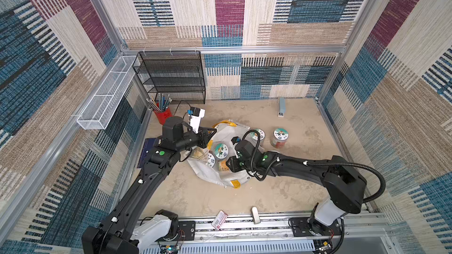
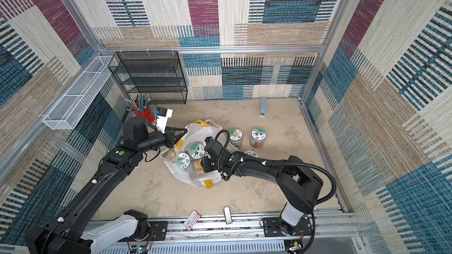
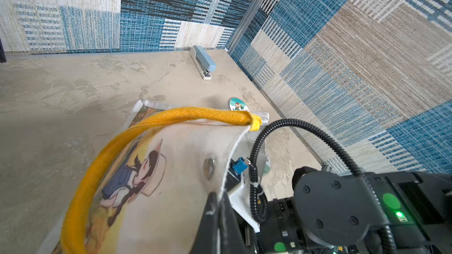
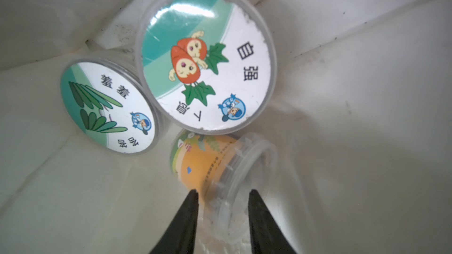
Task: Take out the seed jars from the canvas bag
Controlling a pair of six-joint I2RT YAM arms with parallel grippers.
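The canvas bag (image 1: 202,171) lies open on the table, its wall (image 3: 164,183) filling much of the left wrist view. My left gripper is shut at that wall's edge. Inside the bag are a carrot-label jar (image 4: 204,61), a green-leaf jar (image 4: 108,105) and a jar on its side with an orange label (image 4: 202,160). My right gripper is part open over the lying jar, fingertips either side of its rim in the picture; contact is unclear. Three more jars (image 2: 258,136) stand right of the bag.
A stapler (image 1: 281,106) stands at the back right. A red pen cup (image 1: 162,115) and black wire rack (image 1: 169,75) are at the back left. A small box (image 1: 219,218) lies at the front edge. The right part of the table has free room.
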